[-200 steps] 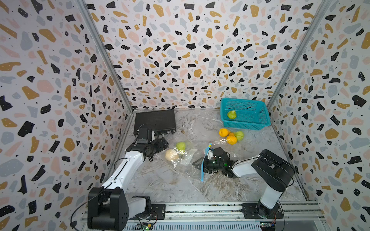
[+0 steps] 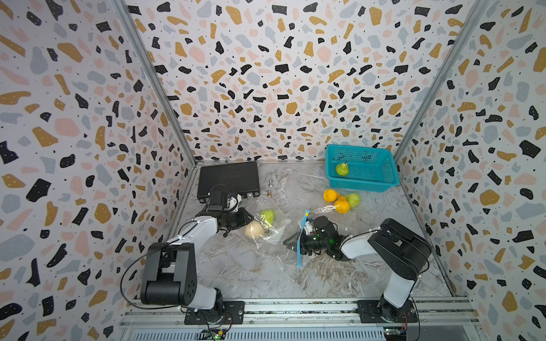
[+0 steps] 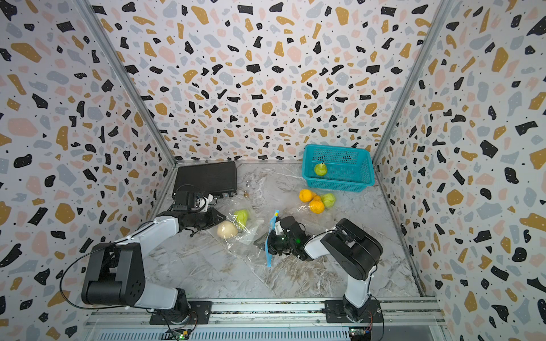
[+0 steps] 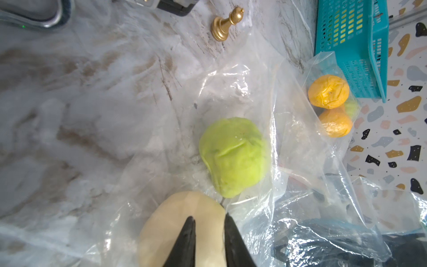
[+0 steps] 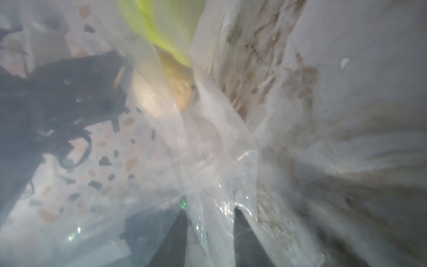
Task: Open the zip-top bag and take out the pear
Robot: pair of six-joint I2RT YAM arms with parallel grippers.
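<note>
A clear zip top bag [image 2: 273, 247] with a blue strip [image 2: 298, 255] lies mid-table, holding a green pear [image 4: 233, 155] and a beige round item [image 4: 182, 235]. My left gripper is part open just over the beige item at the bag's left side. My right gripper reaches into the bag at the blue strip, fingers apart with clear film seen between and around them; whether it grips any film is unclear.
A turquoise basket [image 2: 361, 184] holding another pear [image 2: 341, 169] stands back right, with bagged oranges [image 2: 341, 207] before it. A black case [image 2: 227, 176] and small chess pieces [image 4: 221, 27] sit back left.
My left arm has extended forward and right, bringing the gripper closer to the beige item in the bag. The right arm has barely moved.
</note>
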